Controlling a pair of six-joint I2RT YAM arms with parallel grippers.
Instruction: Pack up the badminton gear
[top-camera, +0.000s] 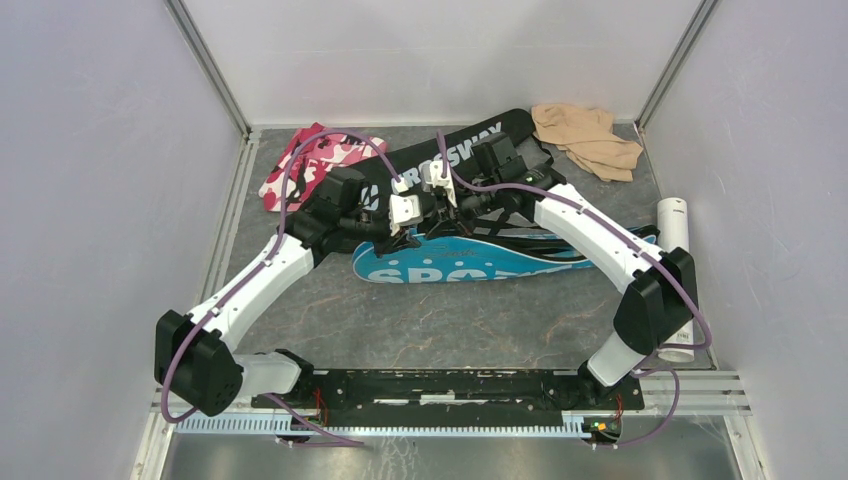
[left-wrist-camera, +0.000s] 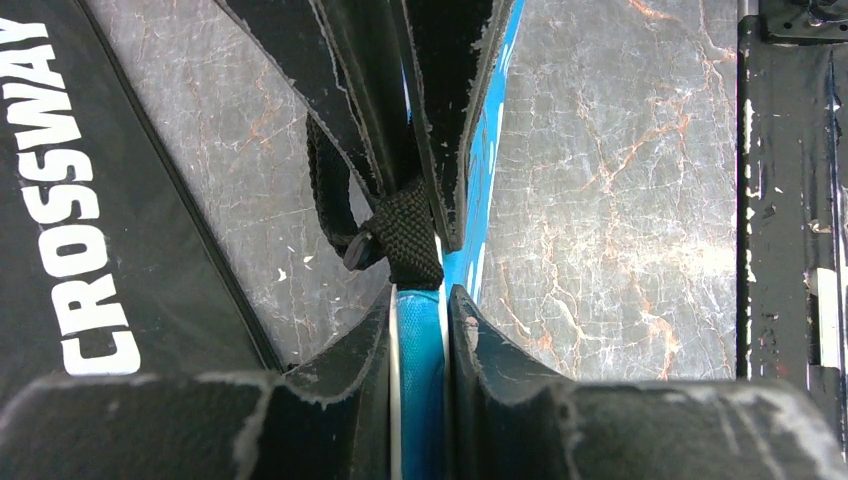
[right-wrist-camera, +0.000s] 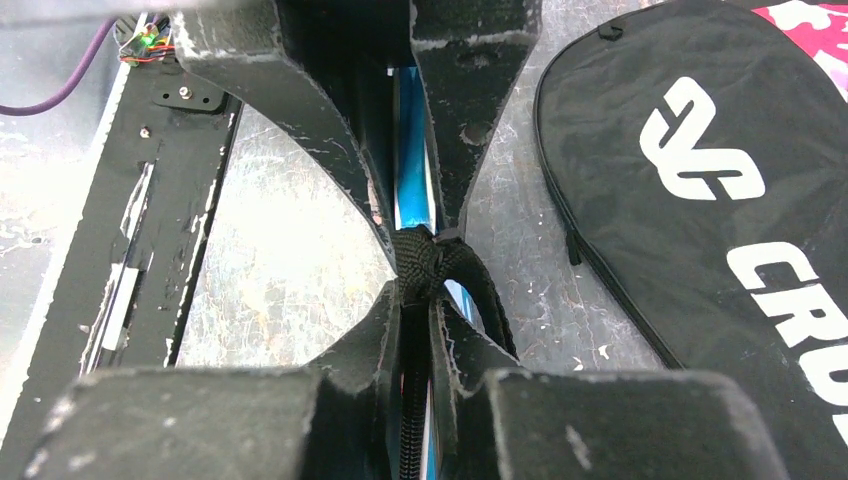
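Observation:
The blue sports bag (top-camera: 445, 265) lies across the middle floor, its long dark opening upward. My left gripper is shut on the bag's blue zipper edge, a knot of black strap (left-wrist-camera: 405, 230) just beyond its fingertips. My right gripper is shut on the black zipper and strap of the same bag. Both grippers are close together above the bag at centre, their fingertips partly hidden in the top view. Behind them lies the black CROSSWAY racket bag (top-camera: 480, 140).
A red-and-white camouflage cloth (top-camera: 322, 150) lies back left, a tan cloth (top-camera: 590, 140) back right. A white tube (top-camera: 673, 222) lies along the right wall. Bare floor lies in front of the blue bag.

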